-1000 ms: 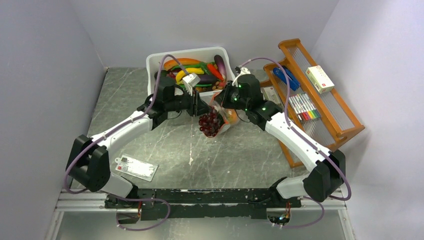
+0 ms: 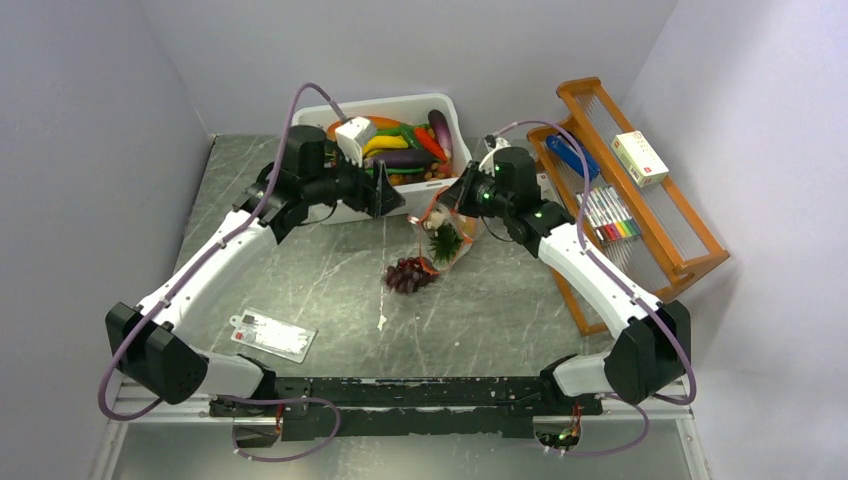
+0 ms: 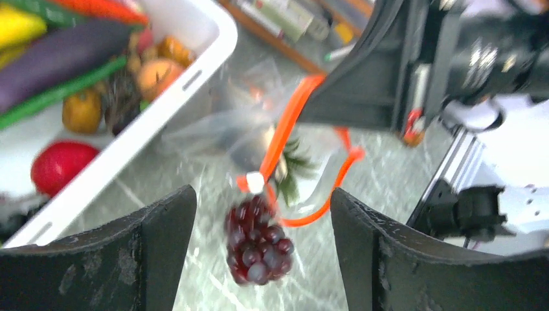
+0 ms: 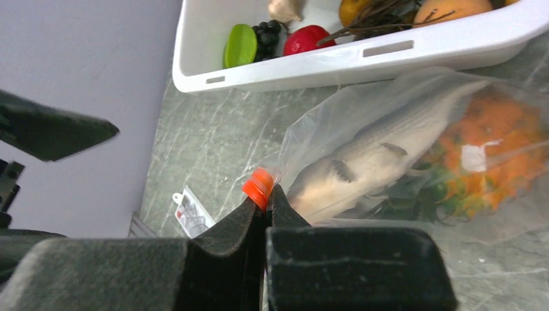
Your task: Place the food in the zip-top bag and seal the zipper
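Observation:
The clear zip bag with orange edging hangs from my right gripper, shut on its rim. A whitish fish, greens and orange items show inside. Red grapes lie on the worktop at the bag's mouth, on the near side; whether any part is within the bag is unclear. My left gripper is open above and left of the grapes, nothing between its fingers.
A white bin of vegetables and fruit stands behind the bag. A wooden rack with markers is at right, a flat pouch at front left. The left and front worktop is mostly clear.
My left gripper has risen back and left, away from the grapes. The grapes have slipped from the bag's opening down toward the front. My right gripper has shifted slightly.

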